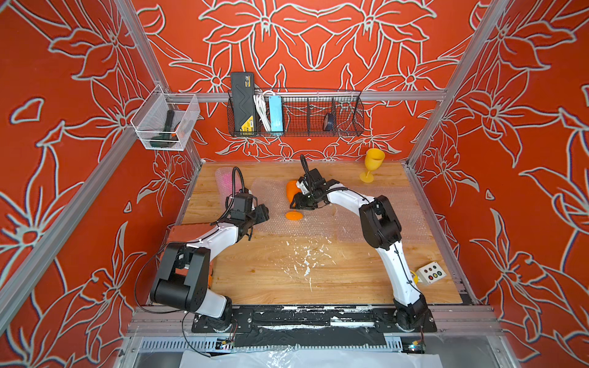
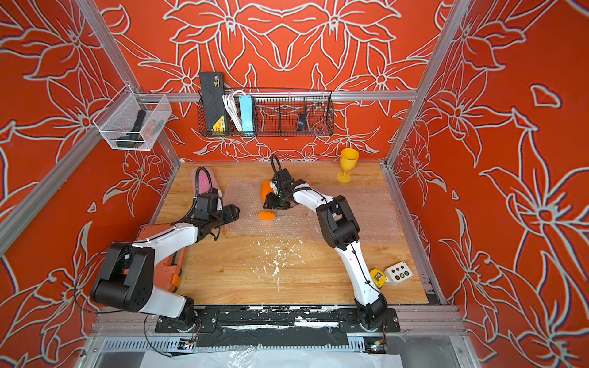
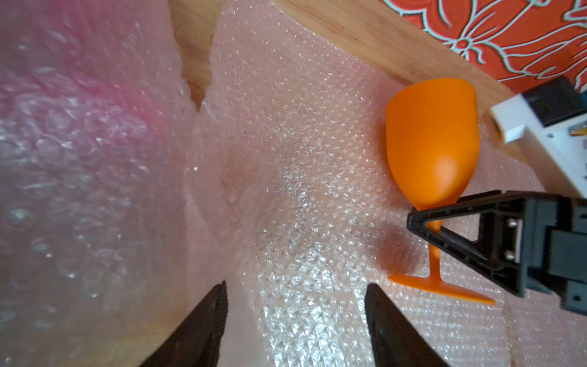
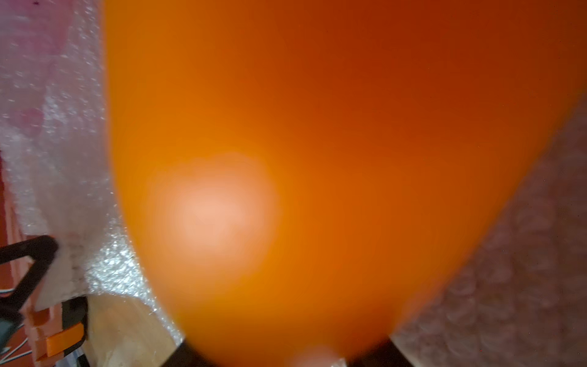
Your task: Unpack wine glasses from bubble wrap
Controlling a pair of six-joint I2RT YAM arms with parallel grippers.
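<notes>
An orange wine glass [image 3: 433,140] lies on its side, unwrapped, on the flattened bubble wrap [image 3: 318,202]. My right gripper [image 1: 295,203] is open around its stem, just under the bowl; in the right wrist view the bowl [image 4: 305,171] hides most of the fingertips. To the left lies a pink glass still in bubble wrap [image 3: 91,140]. Between that bundle and the orange glass hangs my left gripper, open and empty, over the flat sheet. A yellow wine glass [image 1: 373,160] stands bare at the back right.
An orange case [image 2: 160,260] sits under the left arm. At the front right are a white button box [image 2: 398,272] and a yellow tape measure [image 2: 377,277]. The front middle of the wooden table [image 1: 257,270] is clear.
</notes>
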